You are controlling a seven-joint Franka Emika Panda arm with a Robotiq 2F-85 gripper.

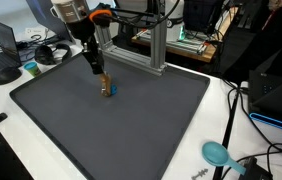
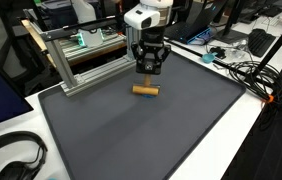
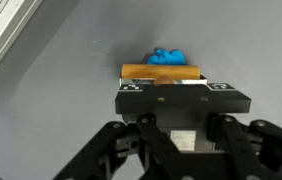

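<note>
A wooden mallet-like piece (image 2: 145,90) has a thick, light brown crosspiece at its lower end and a short upright stem. My gripper (image 2: 148,72) points down and is shut on that stem, with the crosspiece just below the fingertips at or very near the dark board. In the wrist view the crosspiece (image 3: 160,72) lies across the top of the gripper, and the stem is mostly hidden. A small blue object (image 3: 166,57) shows right beside the crosspiece, and exterior view 1 shows it as a blue patch (image 1: 114,88). Whether they touch, I cannot tell.
The dark grey board (image 1: 131,120) is otherwise bare, with wide free room around the piece. A metal frame (image 2: 96,73) stands along its back edge. Off the board lie headphones (image 2: 13,158), a teal round object (image 1: 217,154) and a green cup (image 1: 32,68).
</note>
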